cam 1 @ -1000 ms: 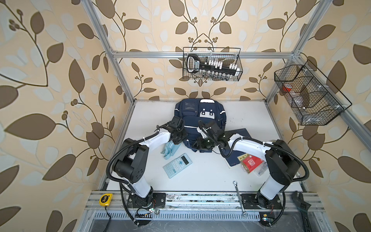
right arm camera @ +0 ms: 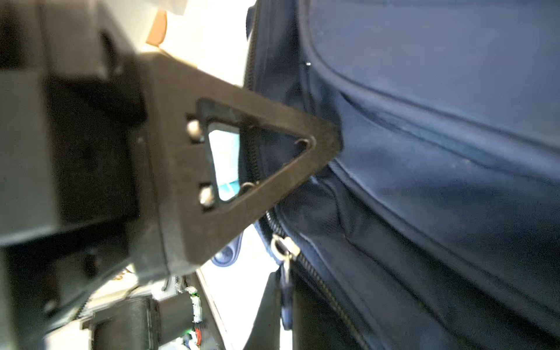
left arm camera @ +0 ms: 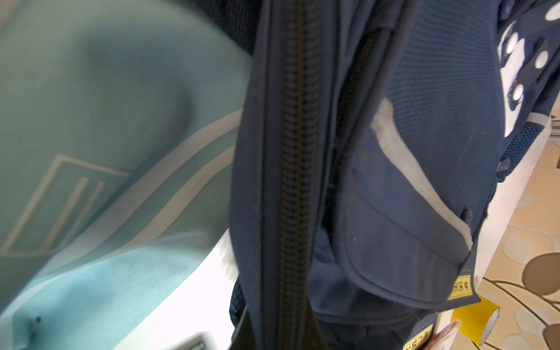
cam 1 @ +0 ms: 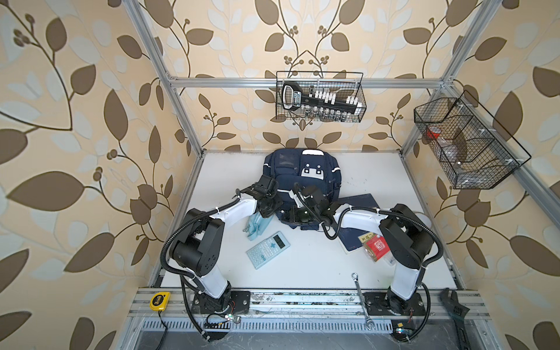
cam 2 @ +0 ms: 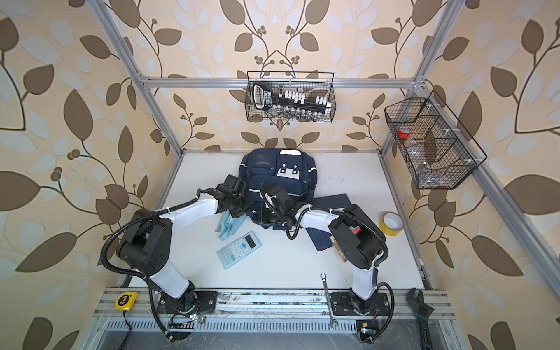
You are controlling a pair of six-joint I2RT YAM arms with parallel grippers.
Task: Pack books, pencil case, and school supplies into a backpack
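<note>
The navy backpack [cam 1: 315,169] lies at the back middle of the table. My left gripper is shut on its zippered edge, which fills the middle of the left wrist view. My right gripper is shut at the bag's front beside a zipper pull [right arm camera: 285,291]; whether the pull is between the fingers is unclear. A pale blue pencil case [cam 1: 256,227] lies under the left gripper, with a light blue calculator [cam 1: 268,249] in front of it. Navy books [cam 2: 320,236] and a red packet [cam 1: 379,248] lie to the right, partly under the right arm.
A tape roll [cam 2: 390,223] sits at the right edge. A wrench [cam 1: 361,297] lies along the front rail. Wire baskets [cam 1: 320,110] hang above the back and right. The table's back corners are clear.
My right arm has moved left along the front of the backpack over the last second. The left arm has stayed in place.
</note>
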